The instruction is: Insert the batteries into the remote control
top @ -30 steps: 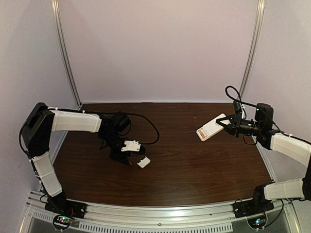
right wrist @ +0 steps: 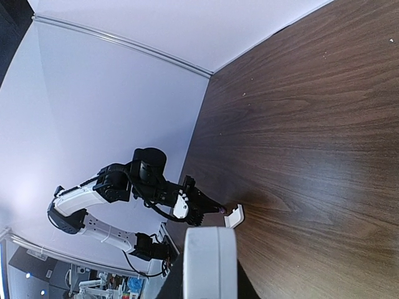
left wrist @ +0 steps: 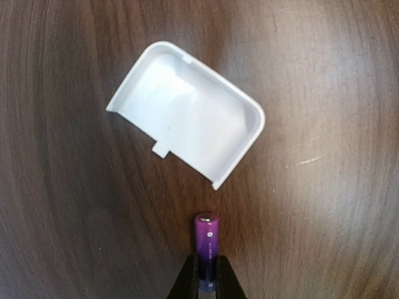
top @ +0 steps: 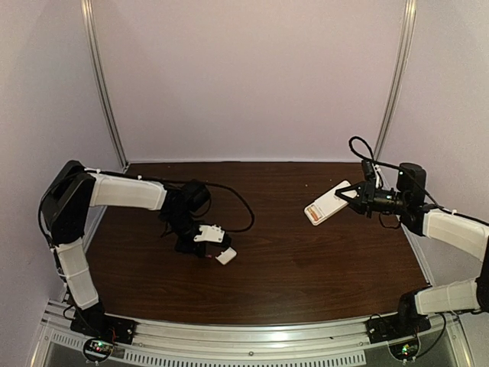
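Observation:
In the left wrist view my left gripper is shut on a purple battery (left wrist: pixel 206 240) low over the wood. The white battery cover (left wrist: pixel 181 115) lies just beyond it, hollow side up; from above, the cover (top: pixel 226 255) is beside the left gripper. On the right, my right gripper (top: pixel 348 195) is shut on the white remote (top: pixel 322 209), held up at a slant with an orange patch showing on it; in the right wrist view the remote (right wrist: pixel 210 261) appears end-on between the fingers.
The dark wooden tabletop (top: pixel 275 283) is clear across the middle and front. Pale walls bound it at the back and both sides, and a metal rail (top: pixel 252 327) runs along the front edge.
My left arm has shifted slightly to the right, toward the cover. My right gripper has moved slightly left with the remote in it.

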